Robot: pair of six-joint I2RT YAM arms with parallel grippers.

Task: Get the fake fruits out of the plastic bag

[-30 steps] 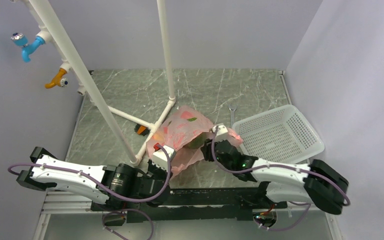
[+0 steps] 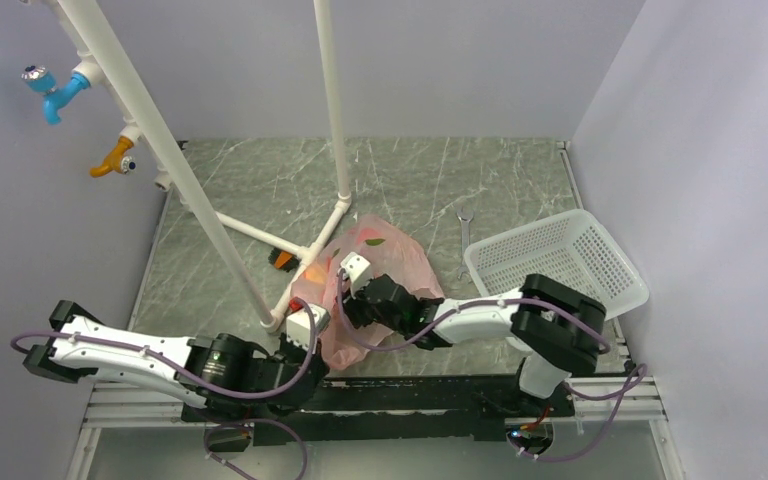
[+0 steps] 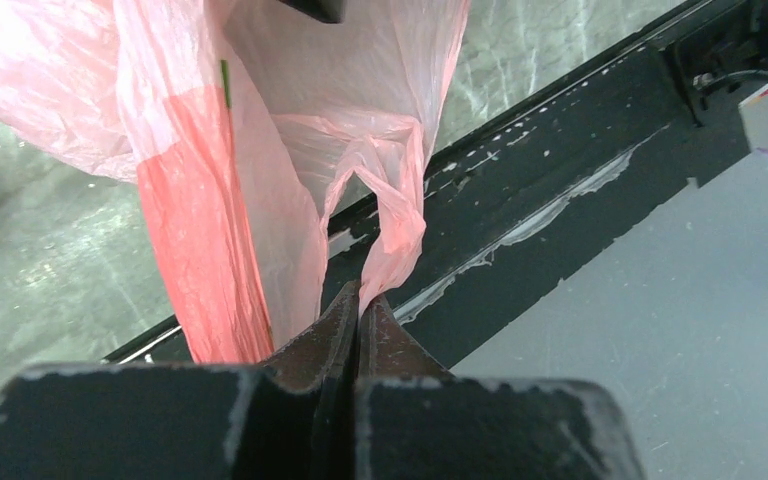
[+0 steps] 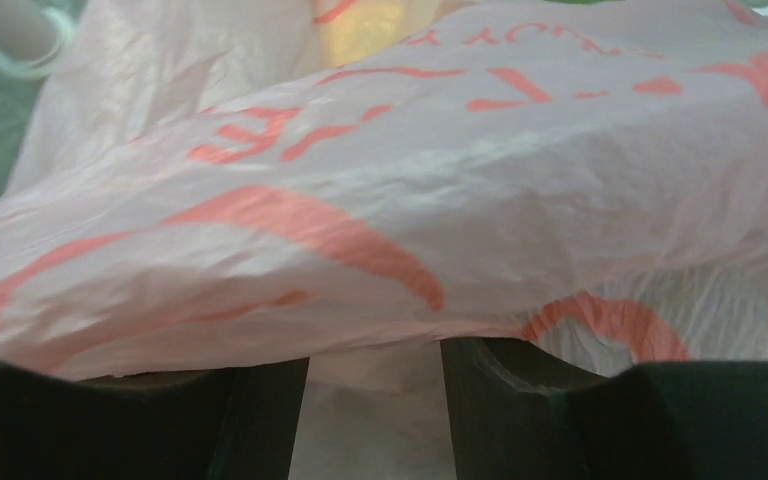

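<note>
A thin pink plastic bag (image 2: 397, 254) lies crumpled on the stone-patterned surface near the front middle. Fruit colours show faintly through it, among them a yellow-orange patch (image 4: 360, 30); the fruits' shapes are mostly hidden by the film. At the bag's front left, my left gripper is shut on a twisted handle strip of the bag (image 3: 395, 235). My right gripper is open at the bag, its fingers (image 4: 270, 410) spread apart. Printed bag film (image 4: 360, 220) hangs across and over those fingertips, and no fruit shows between them.
An empty white perforated basket (image 2: 560, 262) stands at the right, with a wrench (image 2: 464, 240) beside it. White pipes (image 2: 328, 110) rise behind and left of the bag. An orange-and-black object (image 2: 283, 260) lies by the pipe base. The back of the surface is clear.
My right gripper has moved left across the bag, toward the left gripper. The left gripper shifted left. The bag's opening, visible a second ago, is now covered from above.
</note>
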